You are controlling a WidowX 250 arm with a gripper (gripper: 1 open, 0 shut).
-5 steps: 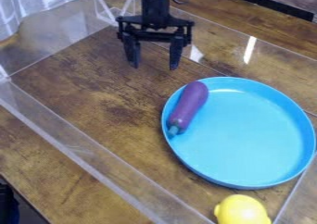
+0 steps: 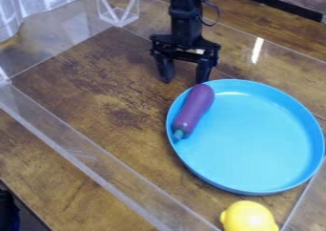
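The black gripper [image 2: 184, 61] hangs over the wooden surface at the top middle, just behind a blue plate [image 2: 254, 144]. Its two fingers are spread apart and point down, with nothing visible between them. A purple eggplant [image 2: 195, 106] lies on the left part of the plate, its green stem end toward the front.
A yellow object [image 2: 247, 216], like a lemon, sits at the lower right in front of the plate. The wooden surface [image 2: 83, 101] is clear on the left. Clear edging runs along the left and right sides.
The gripper has moved toward the front and right, lower in the view and closer to the plate and eggplant. The plate, eggplant and yellow object have not moved.
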